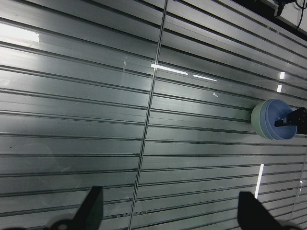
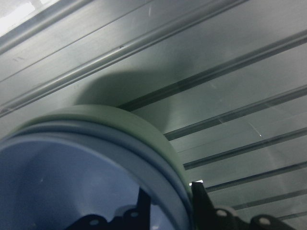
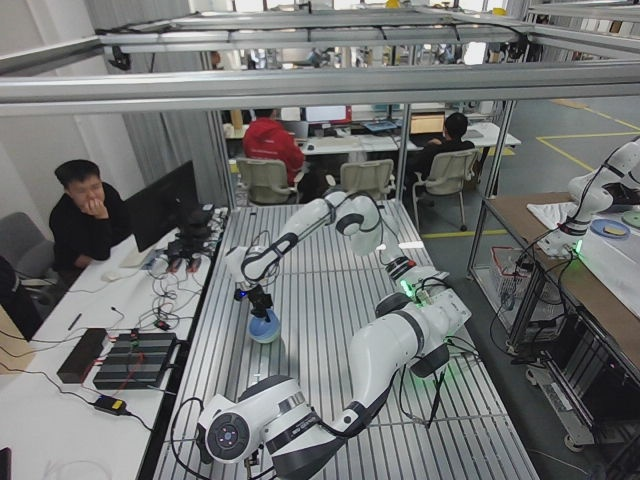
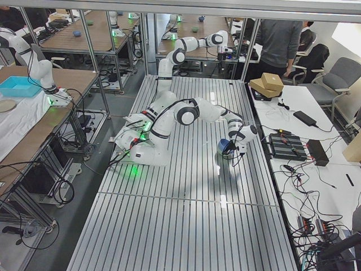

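A stack of nested bowls (image 3: 263,330), blue inside a pale green one, stands on the slatted metal table (image 3: 300,390). My right gripper is at its rim, one finger inside the top blue bowl and the other at the outside; it looks closed on the rims, though exactly how tightly is unclear. In the left wrist view, my left gripper hangs over bare table, its fingers wide apart and empty, with the bowls (image 1: 264,120) off to the right.
Much of the table (image 4: 180,237) is clear. A side desk (image 3: 60,440) with power units, cables and a monitor runs along one edge, where a person sits. Another arm's bench (image 3: 610,270) stands beyond the opposite edge.
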